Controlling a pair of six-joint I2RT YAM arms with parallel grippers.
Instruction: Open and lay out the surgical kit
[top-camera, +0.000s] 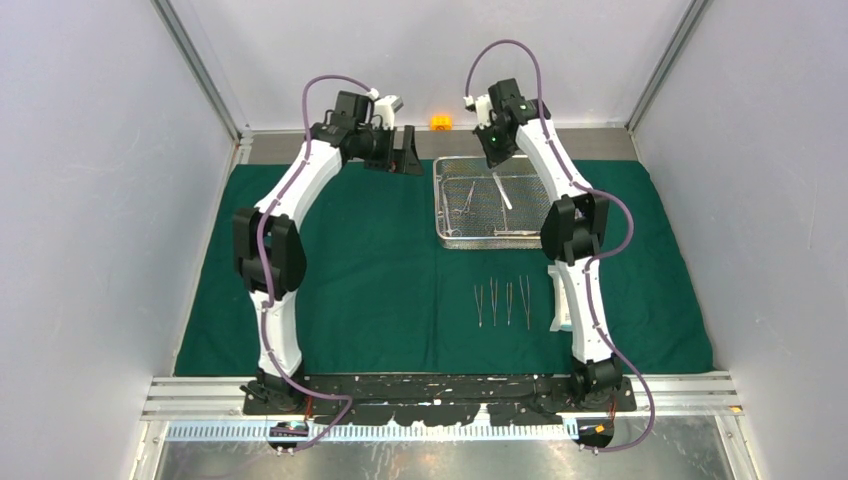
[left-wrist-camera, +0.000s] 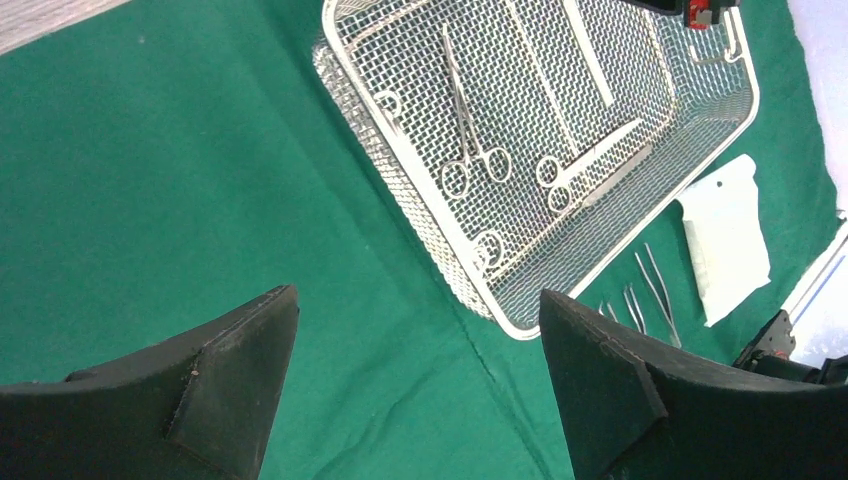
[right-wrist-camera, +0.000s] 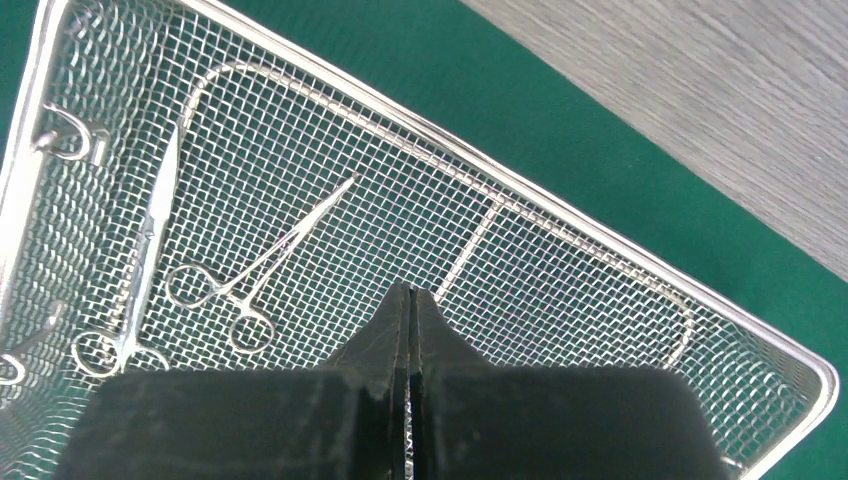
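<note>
A mesh instrument tray (top-camera: 450, 243) holds scissor-handled instruments, among them one in the middle (left-wrist-camera: 462, 120) and a larger one (right-wrist-camera: 150, 230), plus a flat pale strip (left-wrist-camera: 590, 55). My right gripper is shut over the tray's back part, the flat pale strip held between its fingertips. My left gripper stands open and empty, above and left of the tray. Several slim tweezers-like instruments (top-camera: 509, 300) lie in a row on the green cloth in front of the tray.
A white pouch (left-wrist-camera: 725, 235) lies right of the row, partly under the right arm in the top view. The cloth's left half (top-camera: 370, 300) is clear. A small orange object (top-camera: 440, 122) sits at the back wall.
</note>
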